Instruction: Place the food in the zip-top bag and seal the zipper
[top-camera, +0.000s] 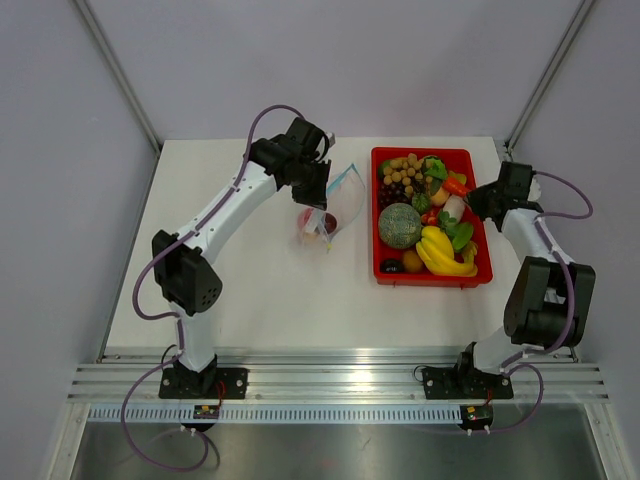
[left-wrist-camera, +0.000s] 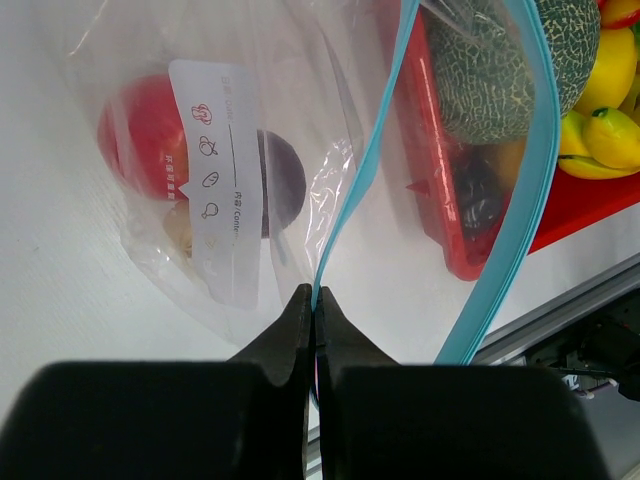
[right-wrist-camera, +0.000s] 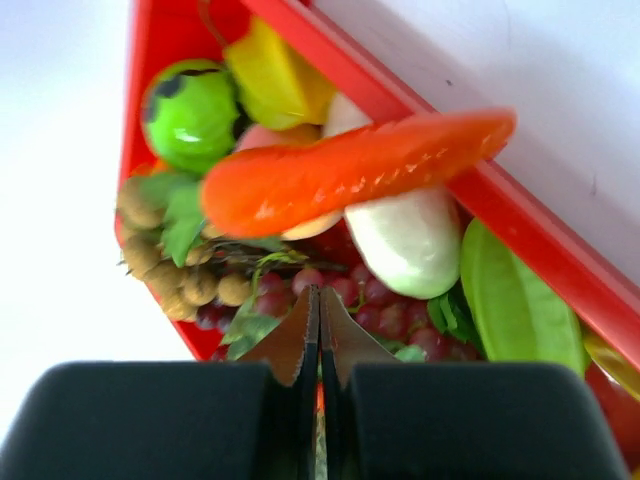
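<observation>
The zip bag (left-wrist-camera: 90, 60) is clear with a blue zipper strip (left-wrist-camera: 540, 170), its mouth spread apart. Inside it lie a red round item (left-wrist-camera: 145, 135) and a dark purple one (left-wrist-camera: 287, 180). My left gripper is shut on the near edge of the bag's opening. Over at the red bin (top-camera: 378, 240), my right gripper is shut with empty fingers. Beyond those fingertips the red-orange carrot-like vegetable (right-wrist-camera: 350, 170) lies over the other food, one end across the bin's rim.
Bananas (top-camera: 445, 258), a melon (top-camera: 400, 226), grapes (right-wrist-camera: 375, 305), a white egg-shaped item (right-wrist-camera: 410, 245) and a green pod (right-wrist-camera: 520, 300) crowd the bin. Bare white table (top-camera: 200, 290) lies left of the bin and in front of the bag.
</observation>
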